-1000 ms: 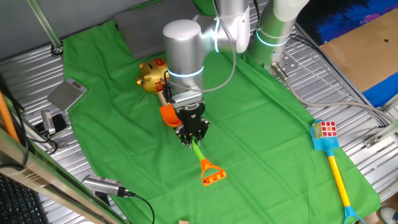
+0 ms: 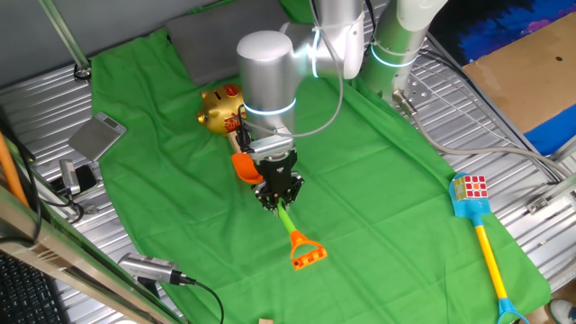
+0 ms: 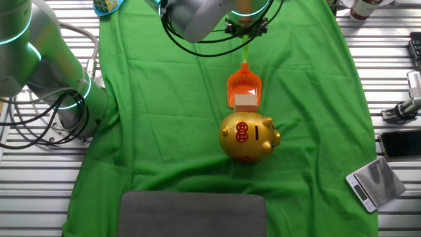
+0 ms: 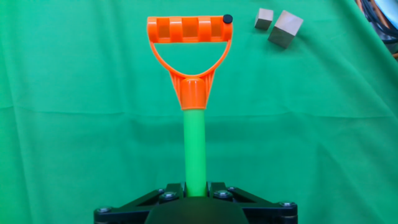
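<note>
A toy shovel with an orange scoop point(image 3: 244, 83), a green shaft point(image 4: 194, 140) and an orange D-shaped handle point(image 4: 191, 92) lies across the cloth. My gripper point(image 2: 278, 202) points down at its shaft, and in the wrist view the fingers close in on both sides of the green rod. The contact itself is partly hidden by the gripper body. At the scoop's front lip is a pale block point(image 3: 246, 101); whether it rests on the lip or just before it, I cannot tell. Right behind the block stands a golden piggy bank point(image 3: 248, 136).
Two small wooden cubes, one smaller point(image 4: 263, 18) and one larger point(image 4: 286, 28), lie beyond the handle. A blue-and-yellow shovel point(image 2: 487, 247) bears a puzzle cube point(image 2: 470, 187) at the right. A dark grey pad point(image 3: 192, 214) and a scale point(image 3: 375, 184) lie nearer the edges.
</note>
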